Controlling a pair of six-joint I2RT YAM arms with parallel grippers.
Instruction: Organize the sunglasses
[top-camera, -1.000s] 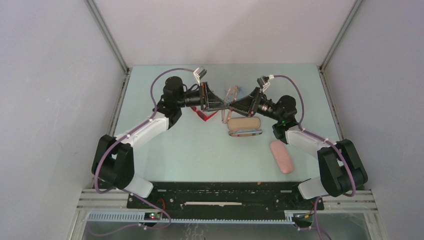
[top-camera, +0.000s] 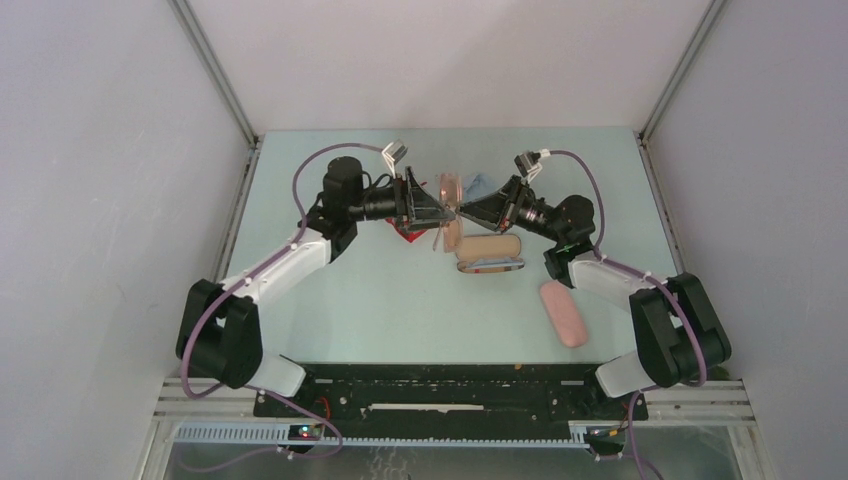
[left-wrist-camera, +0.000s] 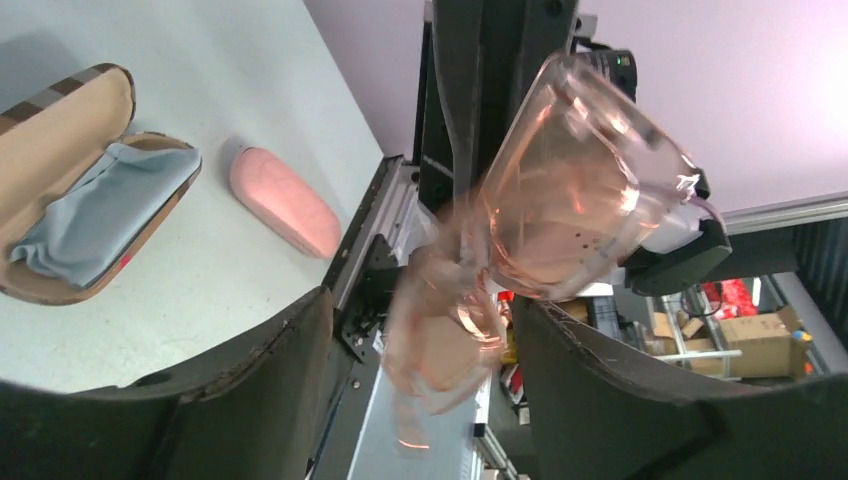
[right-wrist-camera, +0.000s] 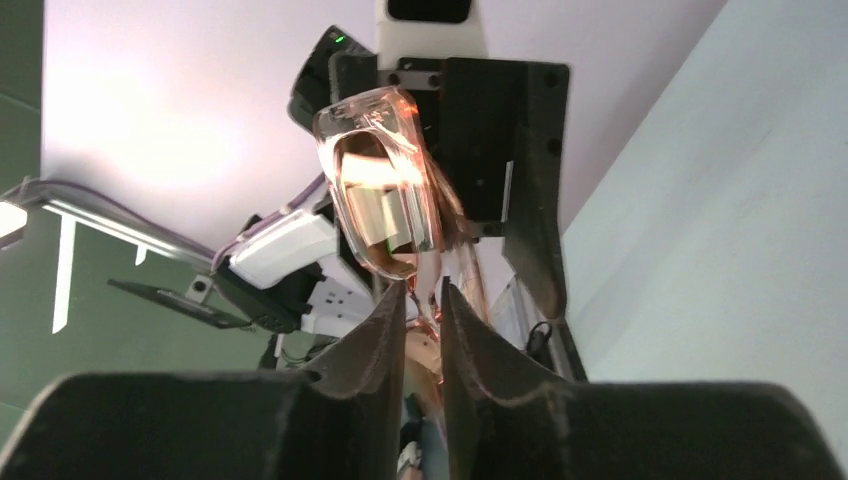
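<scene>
Between my two grippers hangs a pair of clear pinkish sunglasses (top-camera: 452, 190), lifted off the table. My right gripper is shut on the sunglasses near the bridge, with one lens rising above its fingertips. Facing it, my left gripper stands open, its fingers spread on either side of the blurred frame. Red sunglasses (top-camera: 408, 235) lie on the table, mostly hidden under the left gripper. An open case (top-camera: 488, 247) with a blue cloth (left-wrist-camera: 105, 215) in it sits on the table beneath. A closed pink case (top-camera: 565, 315) rests at the right.
Behind the right gripper, a bluish cloth (top-camera: 478, 185) lies on the table (top-camera: 350, 310). The table's front left and front middle are clear. Both grippers are very close to each other.
The left gripper has drawn back slightly to the left and opened off the sunglasses. In the right gripper, the sunglasses have turned to another angle. The right arm has barely moved.
</scene>
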